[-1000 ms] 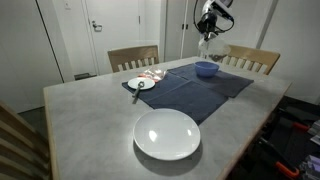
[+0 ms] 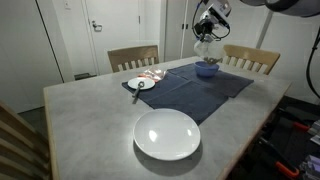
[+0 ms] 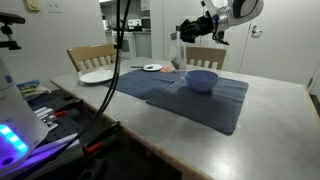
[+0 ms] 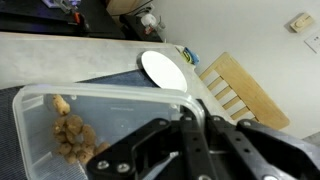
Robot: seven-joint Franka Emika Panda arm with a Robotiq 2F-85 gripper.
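Observation:
A clear container (image 4: 100, 110) with several brown lumps (image 4: 80, 135) inside fills the lower left of the wrist view. My gripper is shut on its rim or wall. In exterior view 2 the same container (image 3: 178, 50) hangs below my gripper (image 3: 188, 32), above the table and just left of a blue bowl (image 3: 202, 81). Exterior view 1 has my gripper (image 2: 207, 28) holding the pale container (image 2: 203, 46) over or near the bowl (image 2: 206, 70). The bowl's inside is hidden from these views.
A dark mat (image 2: 185, 98) lies under the bowl. A large white plate (image 2: 166, 135) is at the near end, with a smaller white plate (image 2: 142, 83) beyond it. Wooden chairs (image 2: 133, 58) stand along the table. Much of the left side is bare.
In exterior view 1 the arm and gripper have swung round, and the container has shifted slightly left and changed its tilt. The bowl and plates have stayed put.

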